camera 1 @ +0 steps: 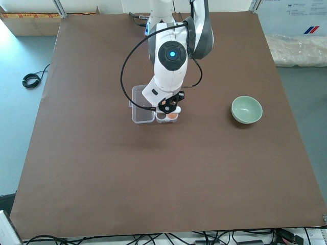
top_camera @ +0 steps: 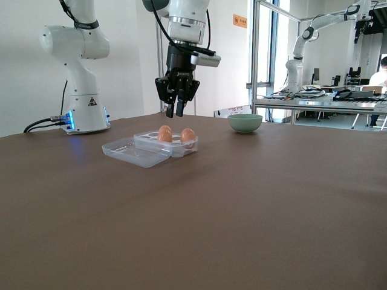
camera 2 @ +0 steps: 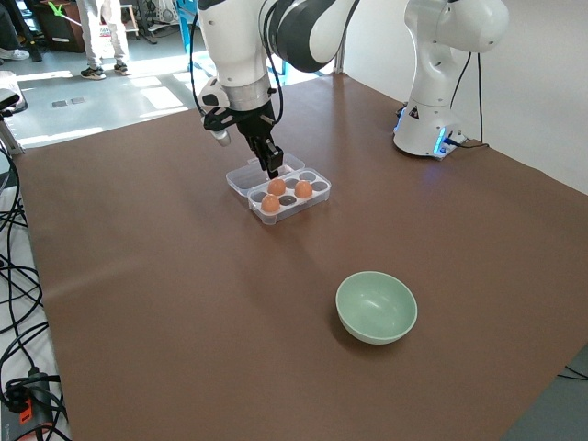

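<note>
My black gripper point(top_camera: 175, 110) hangs above an open clear egg carton point(top_camera: 145, 154) holding brown eggs point(camera 2: 303, 188); in the right view they sit in some of its round wells, others empty. The fingers point down, slightly apart, with no object seen between them. In the left view the gripper point(camera 1: 168, 107) covers much of the carton point(camera 1: 142, 115). A pale green bowl point(camera 1: 247, 109) stands apart from the carton, to the right in the left view and in the foreground point(camera 2: 376, 322) of the right view.
The brown table point(camera 1: 168, 178) is largely bare. Cables point(camera 2: 18, 303) run along its edge outside the work surface. A second white robot arm point(top_camera: 302, 60) stands on a distant bench.
</note>
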